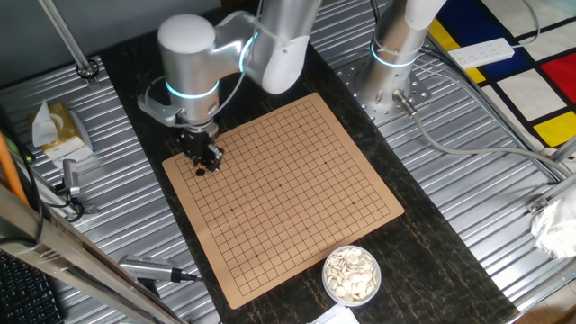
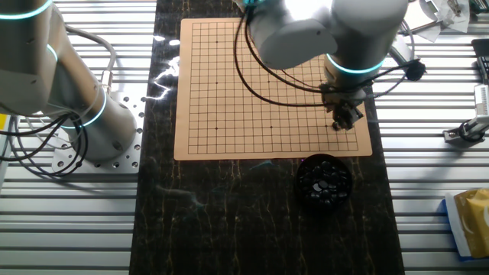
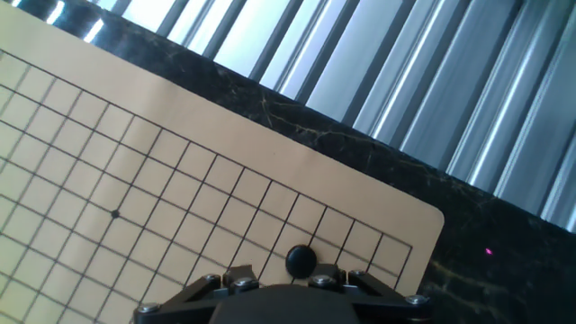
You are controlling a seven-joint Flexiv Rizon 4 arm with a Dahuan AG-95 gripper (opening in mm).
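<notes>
A single black stone [image 1: 200,172] lies on the wooden grid board [image 1: 279,202], close to one corner. My gripper [image 1: 213,162] hangs just beside the stone, above the board. In the wrist view the same stone [image 3: 301,260] shows near the bottom edge, beyond the gap of my gripper. The two fingers [image 3: 238,274] stand apart, with nothing held between them. From the other side, my gripper [image 2: 348,118] appears low over the board's corner area, with the stone [image 2: 335,127] partly visible next to it.
A bowl of white stones [image 1: 352,275] stands by one board edge. On the opposite side sits a black bowl of black stones [image 2: 324,182]. The rest of the grid is empty. A tissue box [image 1: 63,135] lies off the dark tabletop.
</notes>
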